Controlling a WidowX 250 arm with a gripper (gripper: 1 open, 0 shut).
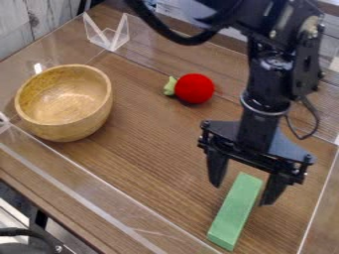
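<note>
My black gripper (259, 171) hangs low at the right of the camera view, open, its fingers around the upper end of a green block (232, 220) that lies on the wooden table (133, 189). The red object (195, 87), with a small green part at its left, rests at the upper middle.
A tan wooden bowl (62, 104) stands at the left. A clear plastic holder (103, 32) is at the back left. The middle and lower left of the table are clear.
</note>
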